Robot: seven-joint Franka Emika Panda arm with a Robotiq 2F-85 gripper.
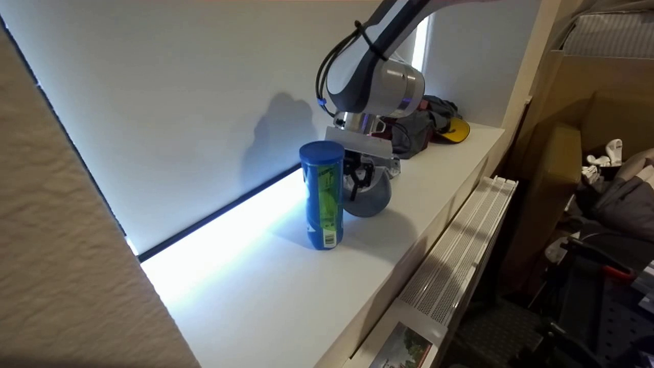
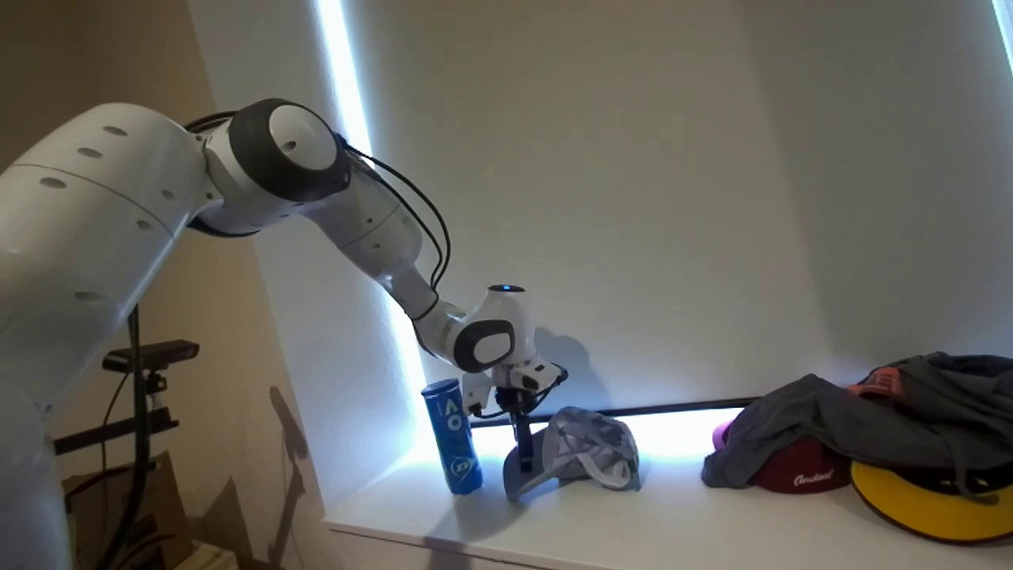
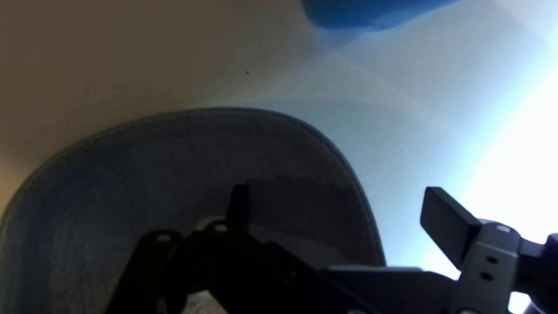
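Note:
A grey cap (image 2: 596, 446) rests on the white sill, its dark rounded brim (image 3: 209, 151) turned toward a blue tennis-ball tube (image 1: 313, 202). Just above that brim, my gripper points down with its fingers apart. In the wrist view one black finger (image 3: 239, 208) is over the brim, while the other finger (image 3: 450, 225) lies past the brim's side edge, over bare sill. Whether either fingertip touches anything, I cannot tell. The tube stands upright close by; it partly hides my gripper in exterior view 1.
Farther along the sill lie a dark red cap (image 2: 807, 467), a yellow-brimmed cap (image 2: 935, 503) and grey cloth (image 2: 793, 418). A lowered window blind hangs directly behind. Open sill (image 1: 270, 300) extends on the near side of the tube, down to the front edge above a radiator (image 1: 460, 251).

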